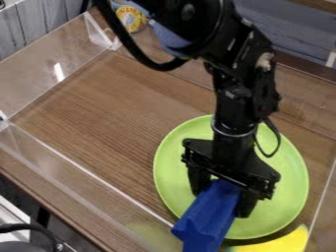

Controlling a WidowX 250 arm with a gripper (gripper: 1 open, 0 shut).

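Observation:
My black gripper [226, 192] is low over a green plate [182, 167], its fingers around the upper end of a blue object [205, 225], which lies from the plate out past its front edge. Whether the fingers are closed on it is hard to tell. A yellow item [278, 243] shows at the bottom right, beside the plate.
Bare wooden surface [94, 118] fills the left and middle, bordered by clear plastic walls. A yellow-labelled item [130, 17] stands at the back, behind the arm. A black cable and frame show at the lower left.

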